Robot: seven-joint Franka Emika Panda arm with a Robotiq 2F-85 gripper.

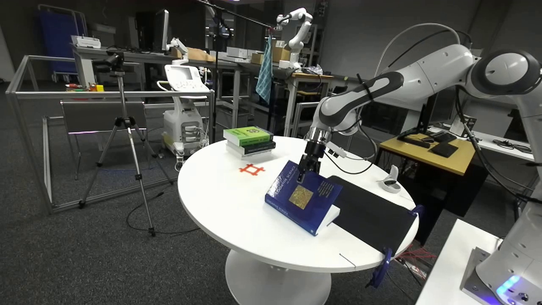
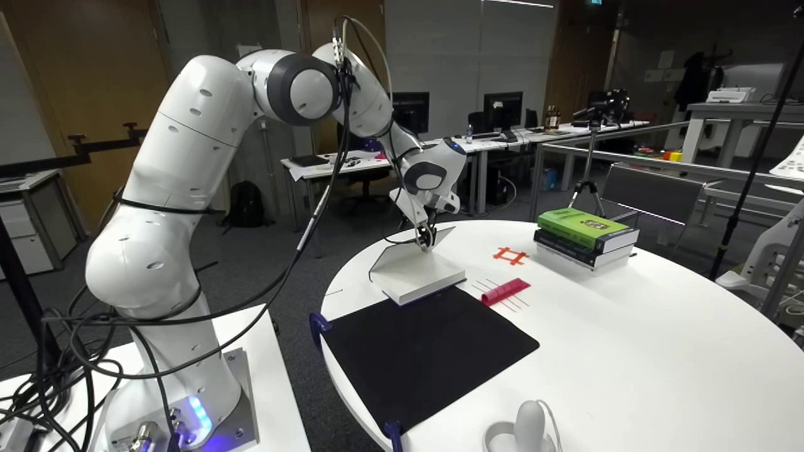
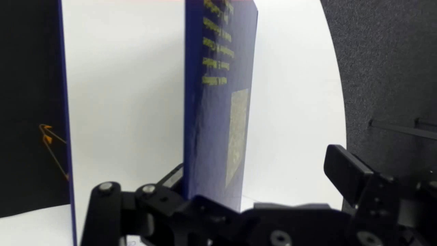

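Observation:
A thick blue book [image 1: 289, 209] lies on the white round table, its front cover [image 1: 323, 191] lifted and tilted up. White pages [image 2: 422, 277] show in exterior view 2. My gripper [image 1: 306, 172] is at the raised cover's upper edge. In the wrist view the gripper stands open. One of its fingers [image 3: 174, 177] sits on the page side, partly hidden behind the blue cover [image 3: 219, 123]. The other finger [image 3: 348, 172] is well apart on the outer side. The cover passes between the two, close to the page-side finger; whether they touch cannot be told.
A black mat [image 2: 429, 361] lies beside the book, clamped at the table edge. A pink strip [image 2: 505, 291], a red-orange square marking [image 2: 512, 255] and a stack of books [image 2: 586, 240] occupy other spots. A white controller [image 2: 529, 428] rests near the rim. Much of the table is bare.

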